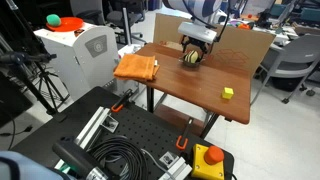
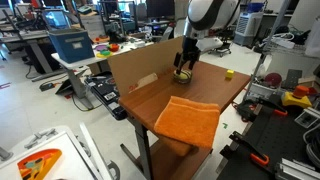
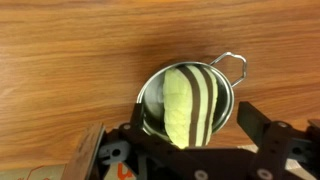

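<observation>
A round metal pot with a wire handle (image 3: 236,66) fills the middle of the wrist view. Inside it lies a soft, pale yellow-green thing with brown stripes (image 3: 190,103). My gripper hovers above, its two dark fingers wide apart on either side of the pot, with nothing visibly held between them. In both exterior views the pot (image 1: 192,58) stands near the far edge of the wooden table, against the upright panel. The contents can be clearly made out there. My gripper is plain to see in those views.
An orange cloth (image 1: 136,67) covers one table corner, and a small yellow block (image 1: 228,93) sits near the opposite edge. Bare wood (image 1: 185,82) lies between them. A light shape shows at the lower left edge of one exterior view. Chairs and cables surround the table.
</observation>
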